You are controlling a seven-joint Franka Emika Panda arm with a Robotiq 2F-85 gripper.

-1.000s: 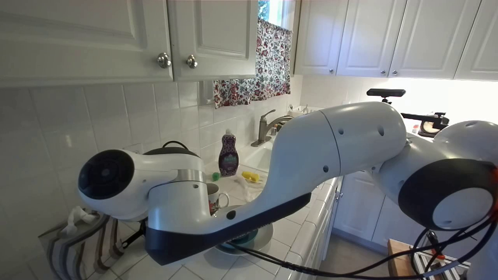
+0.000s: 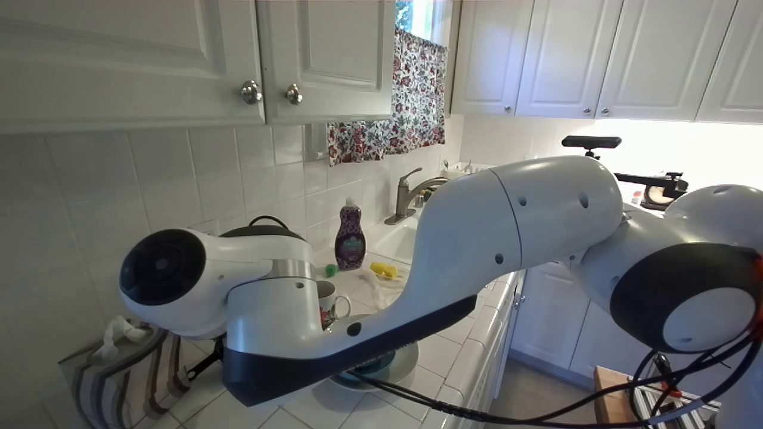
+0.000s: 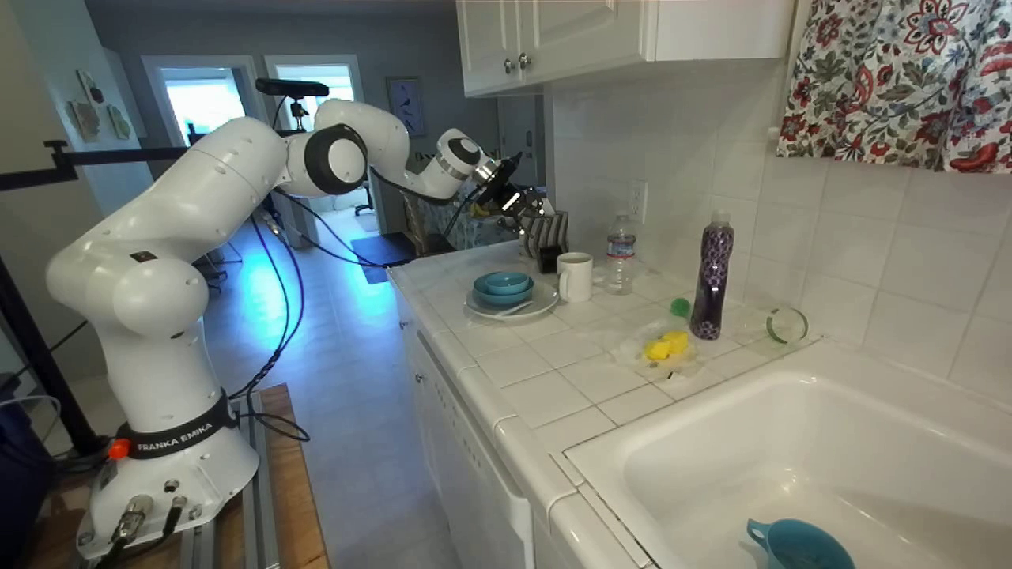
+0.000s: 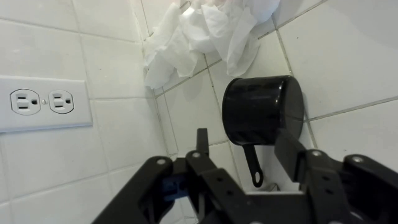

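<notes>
My gripper stands open in the wrist view, its two dark fingers apart with nothing held between them. A black cup-shaped vessel [image 4: 257, 110] lies on its side on the white tiles, its long handle [image 4: 252, 162] pointing down between the fingers. The right finger overlaps the vessel's lower edge in this view; whether they touch I cannot tell. White crumpled tissue [image 4: 212, 33] sits beyond the vessel, near the wall. From the second exterior view, the gripper [image 3: 536, 210] hangs over the counter's far end. In the first exterior view the arm hides the gripper.
The tiled wall with an outlet [image 4: 43, 102] rises close by on the left. Nearby on the counter are a plate [image 3: 526, 308] with blue bowls [image 3: 507, 284], a white mug [image 3: 575, 276], a water bottle [image 3: 621, 256] and a purple soap bottle [image 3: 711, 280]. Tiles before the sink [image 3: 711, 436] are mostly clear.
</notes>
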